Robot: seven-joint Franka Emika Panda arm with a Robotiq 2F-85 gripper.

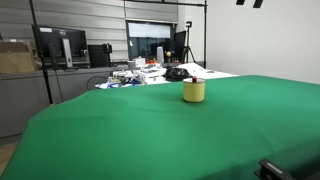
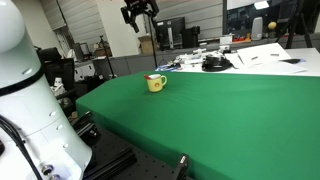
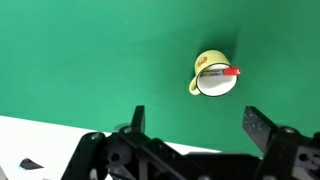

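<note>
A yellow mug [image 1: 193,92] stands upright on the green cloth. In the wrist view the mug [image 3: 203,63] is seen from above, handle toward the lower left. Inside it lies a slim item with a red end [image 3: 231,71], perhaps a marker; the red end shows at the rim. My gripper is open, its fingers wide apart with nothing between them. Exterior view 2 has the gripper [image 2: 140,12] high above the table, well clear of the mug [image 2: 155,86]. Only its tips show at the top edge of exterior view 1.
Green cloth [image 1: 120,130] around the mug is bare. Papers [image 2: 275,62], cables and a black object [image 2: 215,63] lie at the far side. A white table edge [image 3: 60,150] crosses the wrist view's lower left.
</note>
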